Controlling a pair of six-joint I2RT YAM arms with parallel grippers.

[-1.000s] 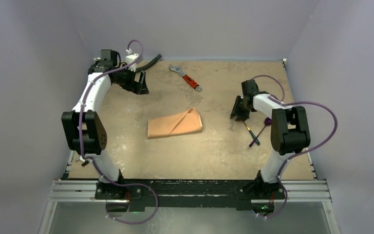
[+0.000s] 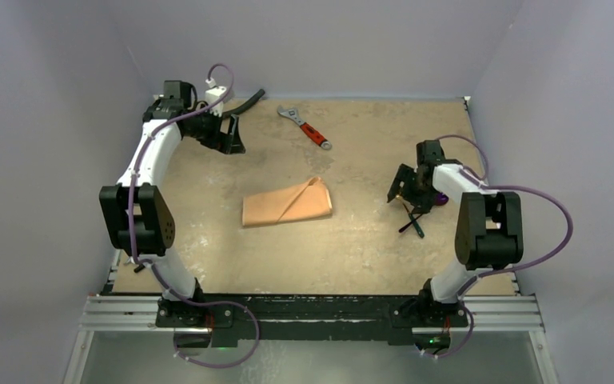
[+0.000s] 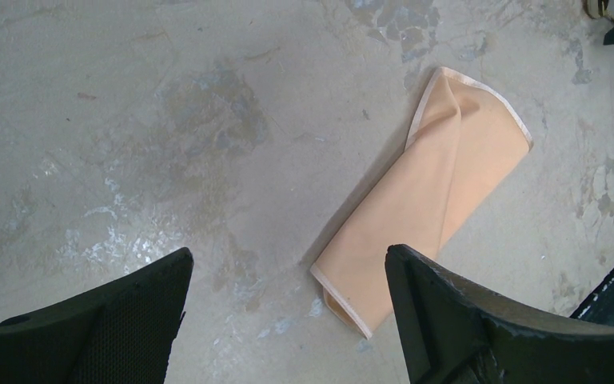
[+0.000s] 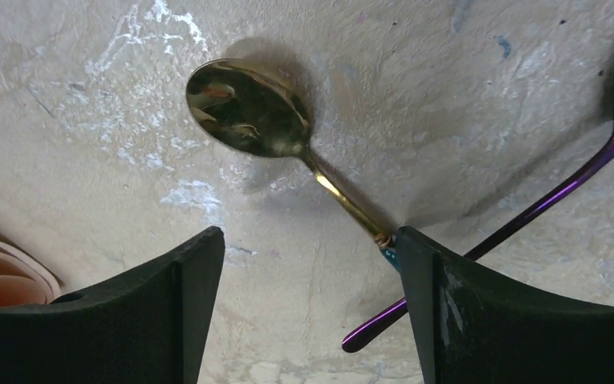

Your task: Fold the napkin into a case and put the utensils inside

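Observation:
The folded peach napkin (image 2: pixel 286 206) (image 3: pixel 412 204) lies on the middle of the table. At the right, a gold spoon with a teal handle (image 4: pixel 248 108) lies crossed with a purple utensil (image 4: pixel 560 192). My right gripper (image 2: pixel 404 192) hangs low over them, fingers apart on either side of the gold spoon's neck, none seen closed on it; the right finger hides part of the handle. My left gripper (image 2: pixel 230 138) is open and empty, above the table at the upper left of the napkin.
An adjustable wrench (image 2: pixel 304 128) lies at the back middle, and a dark curved tube (image 2: pixel 249 102) at the back left. The front middle of the table is clear. Grey walls bound the back and sides.
My right arm moved to the right, over the crossed utensils. The purple utensil has shifted slightly from where it was a second ago. My left arm is still.

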